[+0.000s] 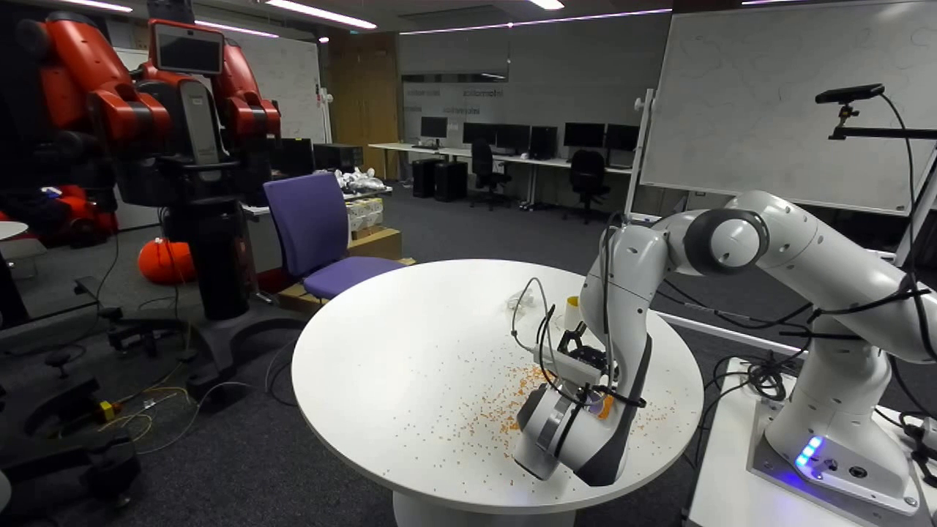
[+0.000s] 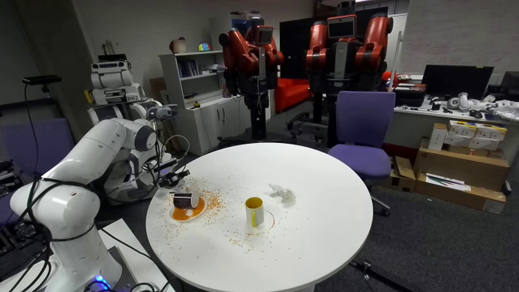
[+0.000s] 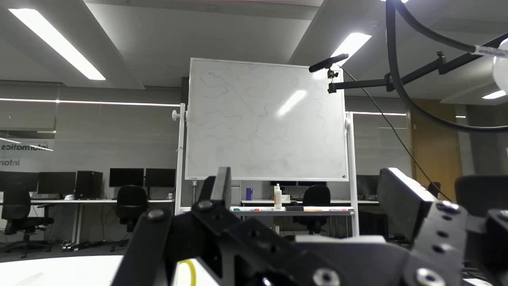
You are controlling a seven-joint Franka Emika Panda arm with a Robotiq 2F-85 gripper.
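In exterior view 2 a dark mug (image 2: 183,200) lies on its side, its pale end facing right. Beneath it is a white plate (image 2: 173,215) spread with orange grains (image 2: 182,214). An upright white mug (image 2: 255,214) with a yellow inside and handle stands to the right. My gripper (image 2: 183,176) is low over the table, just behind the dark mug in that view; whether they touch cannot be made out. The wrist view has the gripper open, with the distant whiteboard, a bottle, a desk and a chair seen between its fingers. The forearm covers most of the plate in exterior view 1.
Loose grains are scattered over the round white table (image 2: 311,170) around the plate and the white mug. Crumpled clear plastic (image 2: 283,194) lies behind the white mug. A purple chair (image 2: 365,131) is close to the table's far edge. The table's far side is bare.
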